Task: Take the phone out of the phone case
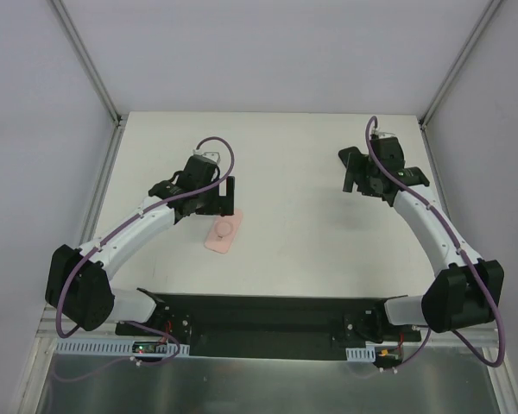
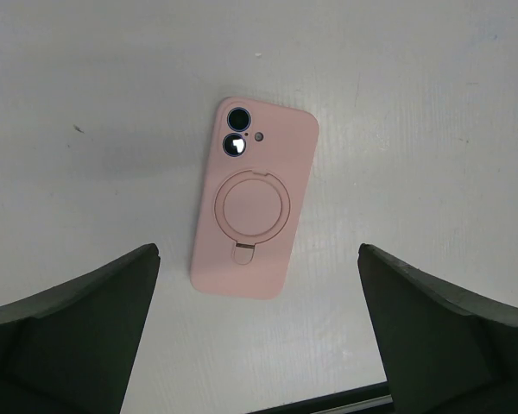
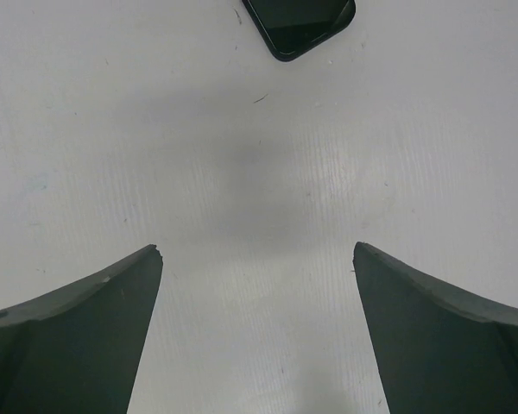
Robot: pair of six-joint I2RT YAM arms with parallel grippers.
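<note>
A phone in a pink case [image 1: 223,231] [image 2: 254,207] lies back up on the white table, its camera lenses and a ring on the back showing. My left gripper [image 1: 214,197] is open above it, nothing between its fingers. A dark, screen-like slab [image 1: 345,155] [image 3: 298,21] lies at the back right, partly hidden by the right arm in the top view and cut off in the right wrist view. My right gripper [image 1: 356,177] is open over bare table just in front of that slab.
The table [image 1: 285,241] is clear in the middle between the two arms. Its front edge borders a dark gap. Walls stand at the back and both sides.
</note>
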